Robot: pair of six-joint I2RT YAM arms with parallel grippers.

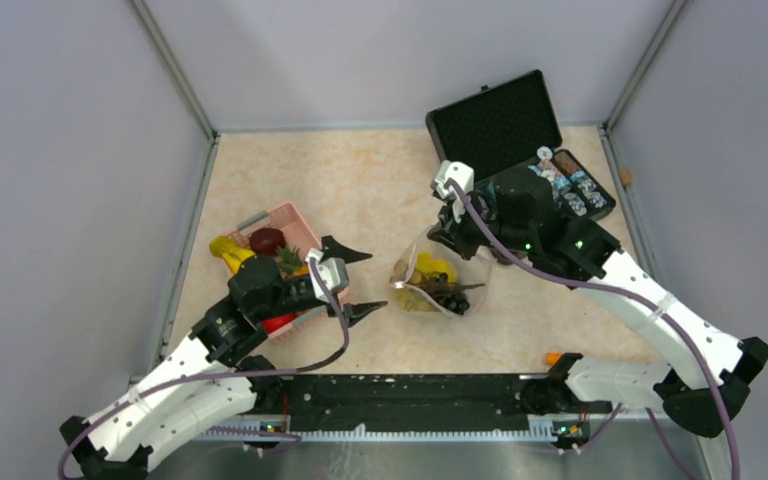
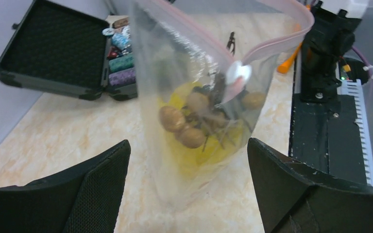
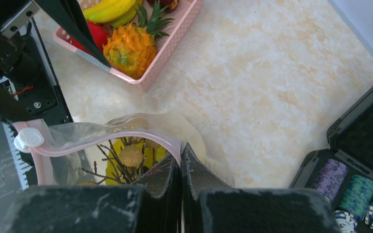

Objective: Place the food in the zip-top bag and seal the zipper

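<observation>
The clear zip top bag (image 2: 160, 160) with a pink zipper and white slider (image 2: 238, 73) stands open in mid table, holding brown round items, dark twigs and something yellow. My right gripper is shut on the bag's rim partway along one side of the opening, away from the slider. My left gripper is wide open, facing the slider end from the left, with nothing between its fingers. In the top view it sits just left of the bag (image 1: 410, 300).
A pink basket (image 3: 160, 63) of fruit stands at the left, behind my left arm. An open black case (image 1: 490, 120) of small items lies at the back right. The back middle of the table is clear.
</observation>
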